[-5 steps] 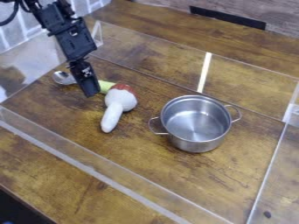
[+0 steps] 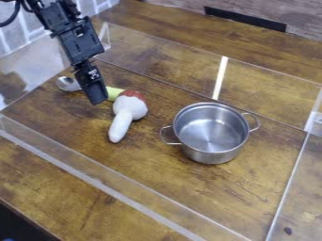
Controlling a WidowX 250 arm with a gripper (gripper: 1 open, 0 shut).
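My dark gripper (image 2: pixel 93 94) hangs low over the wooden table at the upper left, shut as far as shows, with nothing clearly between its fingers. Just beside it lie a pale yellow-green object (image 2: pixel 112 92) and a silver metal piece (image 2: pixel 68 84), both partly hidden by the gripper. A white plush-like object with a red patch (image 2: pixel 126 117) lies to the lower right of the gripper, its long end pointing toward the front.
A steel pot (image 2: pixel 210 145) with two handles stands right of centre. Clear panels border the wooden table (image 2: pixel 151 198) along its sides. The back and front of the table are mostly bare.
The gripper has shifted very slightly; the objects on the table and the pot look unmoved.
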